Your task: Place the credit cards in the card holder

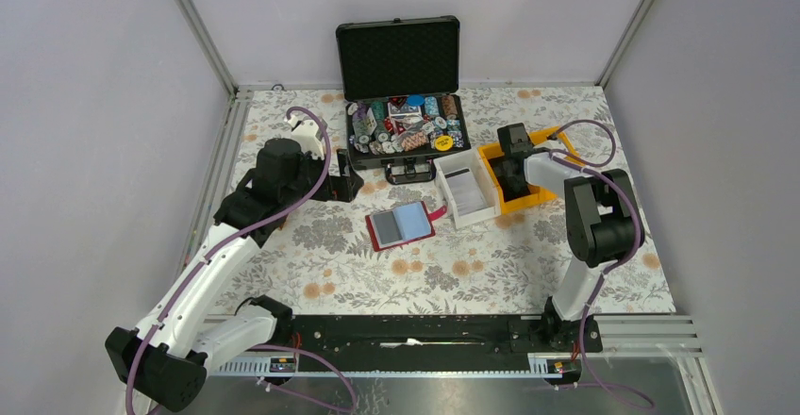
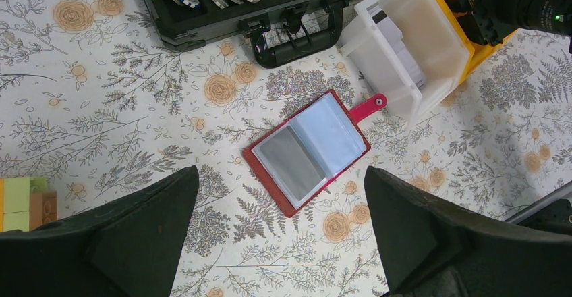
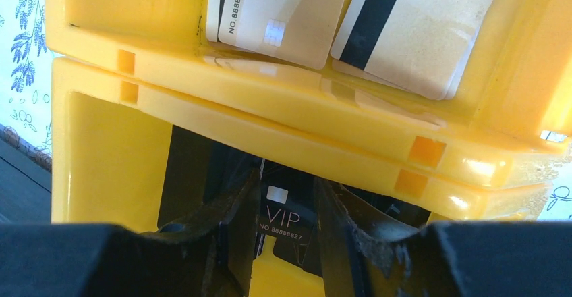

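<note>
The red card holder (image 2: 288, 204) lies open and flat on the cloth, with a grey pocket (image 2: 291, 163) and a pale blue-white pocket (image 2: 328, 133). Well to its left in the top view, my left gripper is open and empty. My right gripper is over the yellow box's dark-card compartment, fingers apart. Between them in the right wrist view shows a black VIP card (image 3: 283, 206) lying among other black cards (image 3: 195, 169); contact cannot be told. Gold cards (image 3: 287, 13) lie in the other compartment. White cards (image 2: 398, 47) are in the white box (image 2: 384, 61).
The yellow box (image 1: 536, 199) stands against the white box, its divider wall (image 3: 270, 128) beside my right fingers. An open black case (image 1: 408, 162) of poker chips stands at the back. The front of the table is clear.
</note>
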